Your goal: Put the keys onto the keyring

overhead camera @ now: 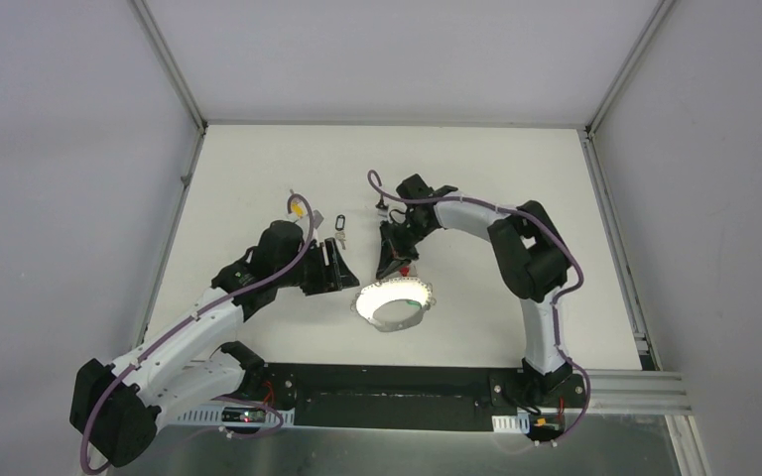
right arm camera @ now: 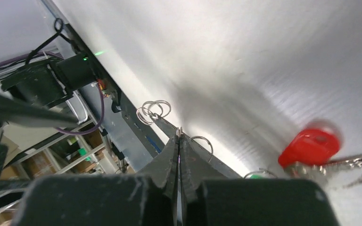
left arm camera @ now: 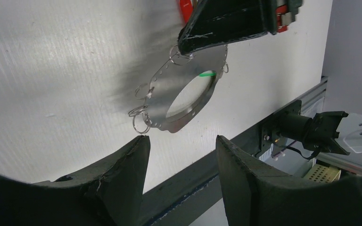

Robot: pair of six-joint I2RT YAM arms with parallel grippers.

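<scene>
The keyring is a silver oval metal plate (left arm camera: 165, 96) with a large opening and small wire rings (left arm camera: 141, 113) along its edge. My right gripper is shut on one small ring at the plate's upper edge, and the plate hangs tilted, seemingly off the table. Something green (left arm camera: 207, 74) shows through its opening. A red-headed key (right arm camera: 311, 147) lies on the table below the right gripper. My left gripper stands open and empty, left of the plate.
At the back left lie a yellow-headed key (overhead camera: 297, 209) and a black-headed key (overhead camera: 340, 222). Another dark-headed key (overhead camera: 382, 204) sits beside the right wrist. White table (overhead camera: 476, 307) is clear to the right and in front.
</scene>
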